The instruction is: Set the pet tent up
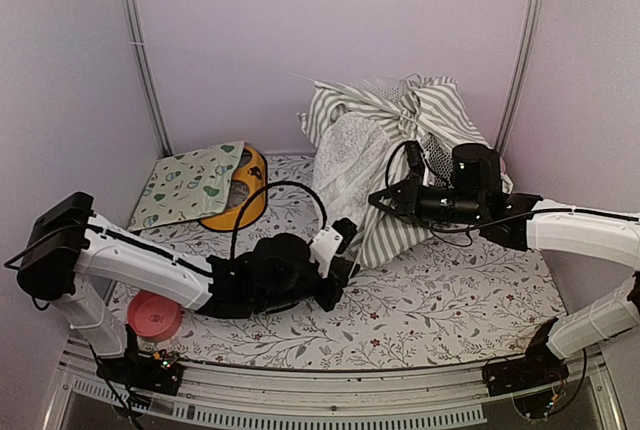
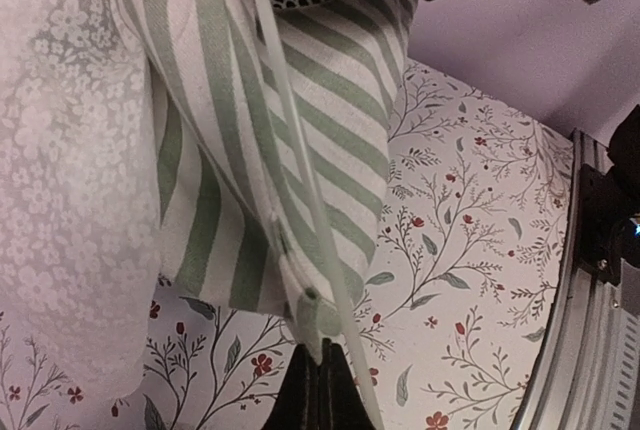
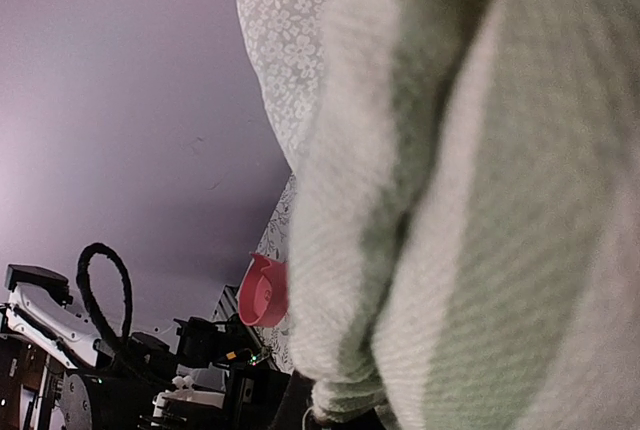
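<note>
The pet tent (image 1: 350, 155), green-and-white striped cloth with a white lace panel (image 2: 75, 150) and dark mesh, stands bunched up at the right of the table. A thin white pole (image 2: 305, 160) runs along the striped cloth and past the left fingers. My left gripper is shut on the tapered lower end of the striped cloth. Higher up on the front, my right gripper (image 1: 378, 200) is shut at a gathered fold of striped cloth (image 3: 345, 390); its fingertips are mostly hidden in the right wrist view. Another thin pole extends left from the tent's top.
A patterned green mat (image 1: 185, 185) leans over an orange-yellow item (image 1: 256, 185) at the back left. The pink bowl (image 1: 153, 316) sits by the left arm's base. Floral table surface (image 1: 450, 315) is clear at front right.
</note>
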